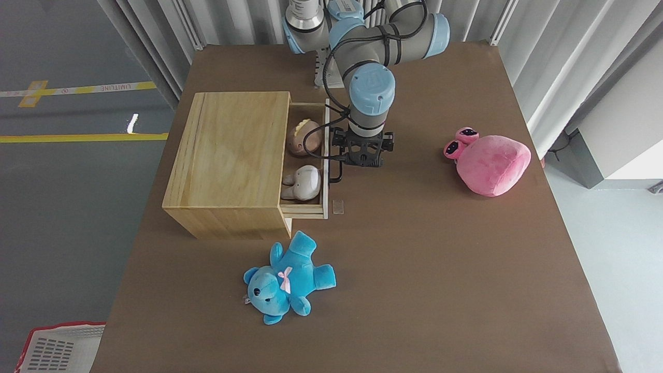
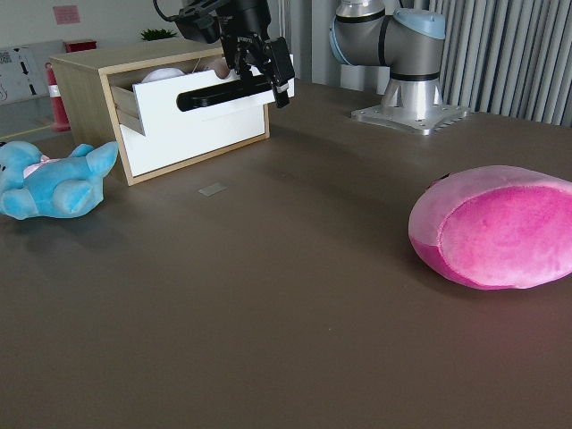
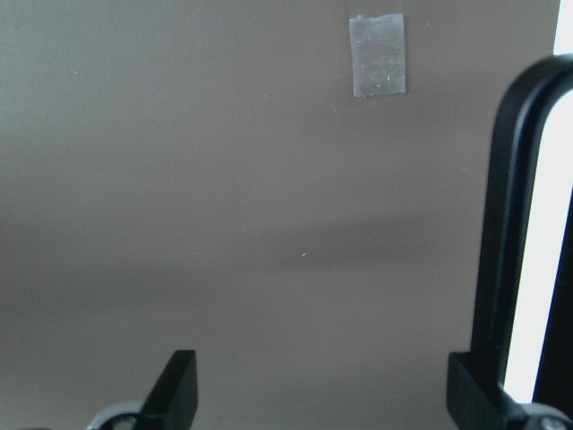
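A wooden cabinet (image 1: 224, 153) stands with its drawer (image 2: 154, 107) part out, a white front with a long black handle (image 2: 206, 97). Inside the drawer lie a tan round plush (image 1: 304, 138) and a white plush (image 1: 305, 183). My gripper (image 2: 284, 93) is at the drawer front, by the handle's end. In the wrist view one finger sits against the black handle (image 3: 503, 242) and the other is over bare table; whether anything is gripped is unclear.
A blue bear (image 1: 289, 280) lies in front of the cabinet. A pink plush (image 1: 494, 165) lies on the right. The brown table (image 1: 435, 267) is clear between and in front of them.
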